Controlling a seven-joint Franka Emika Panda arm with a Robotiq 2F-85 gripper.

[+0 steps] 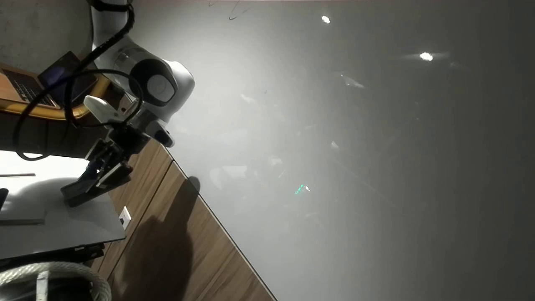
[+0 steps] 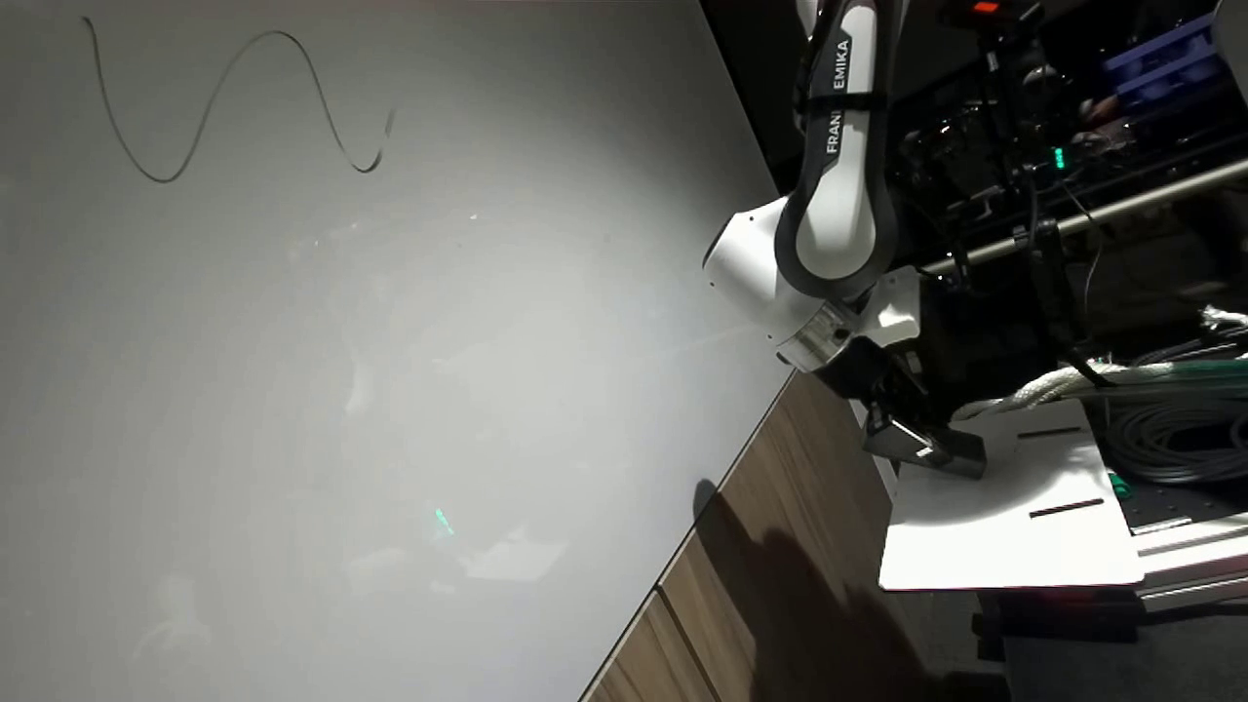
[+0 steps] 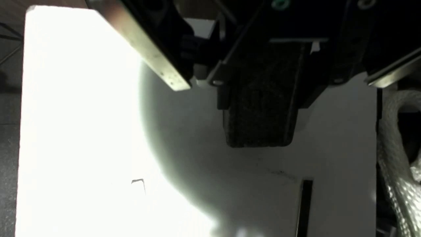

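A dark block, perhaps an eraser [image 3: 260,128], is held between the fingers of my gripper, which is shut on it. In the first exterior view the block [image 1: 77,193] tilts down over the white tabletop [image 1: 95,225]; whether it touches the surface I cannot tell. From the other side, the gripper [image 2: 918,427] and the block [image 2: 965,454] appear at the tabletop's upper edge. A thin dark wavy line [image 2: 211,111] runs across the upper left of the large whiteboard [image 2: 526,351], well away from my arm.
Wood panelling [image 1: 150,185] borders the whiteboard, with a white socket [image 1: 125,217] near the tabletop. Dark slots [image 2: 1067,509] mark the tabletop. A pale braided hose [image 3: 394,158] lies along one side. Behind the arm is a laptop [image 1: 30,88]. The tabletop's outer part is bare.
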